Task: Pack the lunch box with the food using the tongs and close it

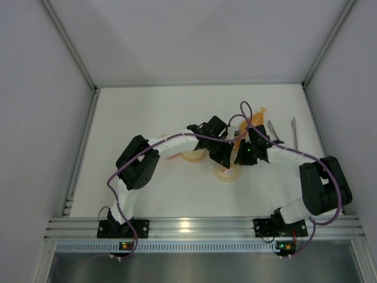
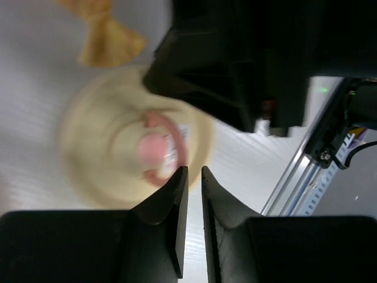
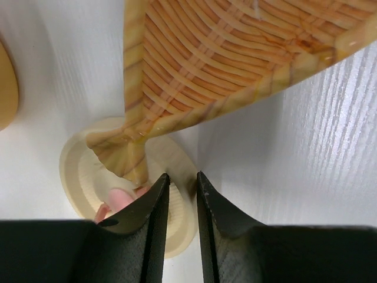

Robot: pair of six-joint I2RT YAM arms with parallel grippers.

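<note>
A round cream lid (image 1: 227, 178) with a pink handle (image 2: 154, 150) on it sits at the front middle of the table. My left gripper is over the lid, its fingers nearly together; the tip of one is close by the pink handle (image 2: 182, 141), and nothing plainly shows in the narrow gap. Beside the lid's right side, my right gripper stands part open, with the lid's pale rim (image 3: 187, 187) running between its fingertips. Contact with that rim cannot be made out.
An orange woven basket (image 3: 206, 59) lies just behind the lid, its corner overhanging it in the right wrist view. A round cream plate (image 1: 192, 155) is partly under the left arm. A knife (image 1: 295, 133) and a second utensil (image 1: 272, 129) lie to the right. The front table is otherwise clear.
</note>
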